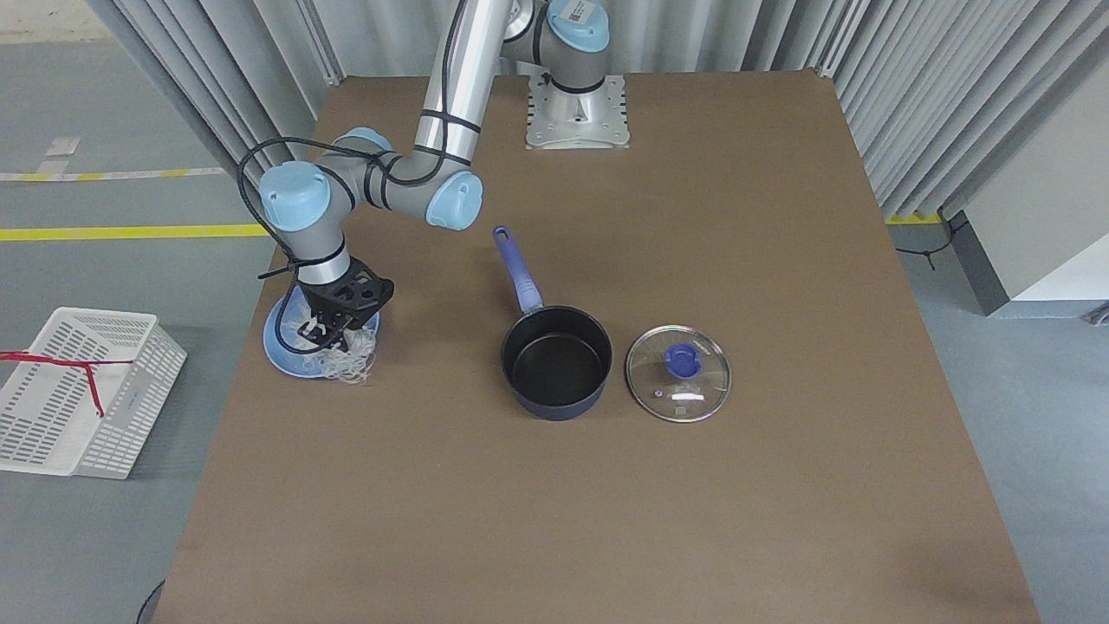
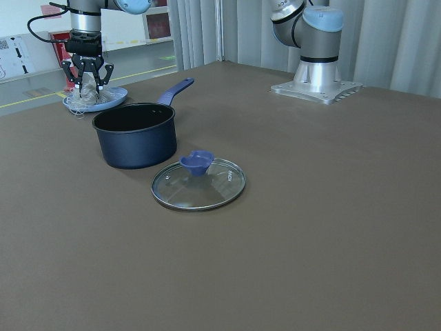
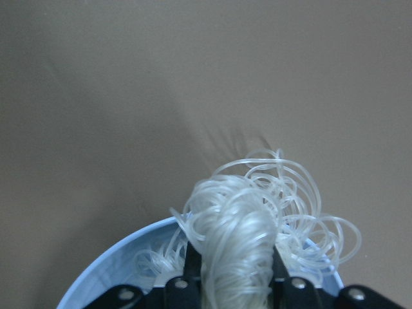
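Observation:
My gripper [image 2: 88,81] is down over a blue plate [image 1: 275,348] at the table's left, its fingers around a clump of translucent stringy strands [image 3: 235,244]. Loose loops spill past the plate's edge. The clump hides the fingertips, so whether they grip it is unclear. A dark saucepan [image 1: 556,364] with a blue handle [image 1: 515,265] stands right of the plate. Its glass lid [image 1: 677,400] with a blue knob [image 2: 197,161] lies flat on the table to the right of the pan.
The brown table [image 1: 780,499] is clear at the front and right. The robot base [image 1: 578,130] is at the back. A white basket [image 1: 125,426] is on the floor to the left, beyond the table edge.

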